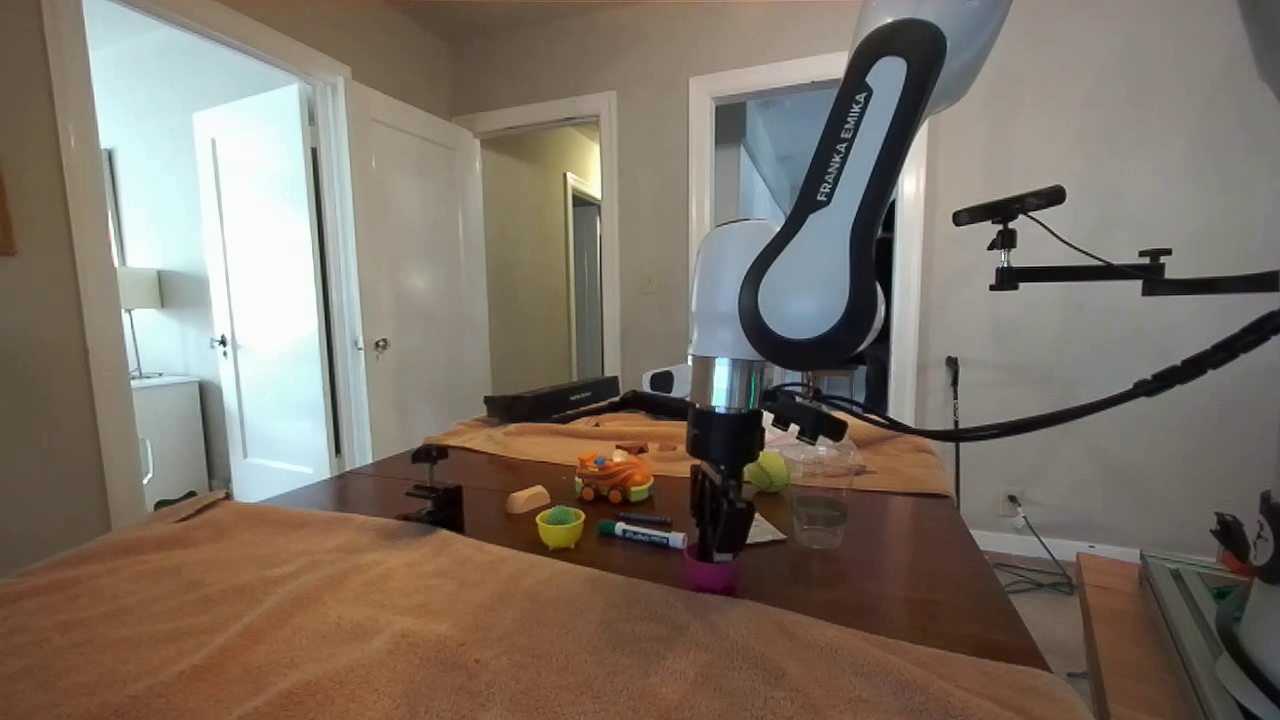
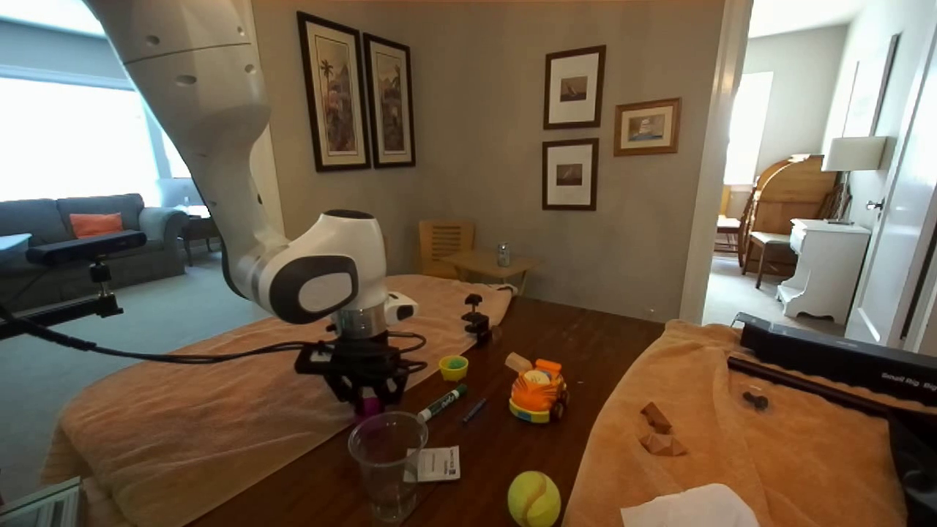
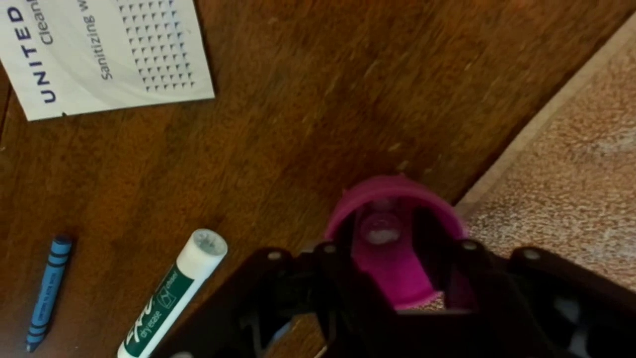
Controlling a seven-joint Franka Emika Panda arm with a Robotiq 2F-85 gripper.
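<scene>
A small magenta cup (image 3: pixel 396 279) stands on the dark wooden table beside the towel's edge. My gripper points down into it, and in the wrist view the cup's floor shows between the two dark fingers. Those fingers are part open, inside the rim, with no object visible between them. Whether they touch the cup's wall I cannot tell. In exterior view 1 the gripper (image 1: pixel 717 552) hides some of the cup (image 1: pixel 711 577); in exterior view 2 only a bit of the cup (image 2: pixel 369 407) shows under the hand.
Near the cup lie a green-and-white marker (image 3: pixel 170 298), a blue crayon (image 3: pixel 48 293) and a white packet (image 3: pixel 113 56). A clear cup (image 2: pixel 386 474), tennis ball (image 2: pixel 533 498), yellow cup (image 2: pixel 453 368) and orange toy (image 2: pixel 537 392) stand farther off. Orange towel (image 1: pixel 396 612) borders the table.
</scene>
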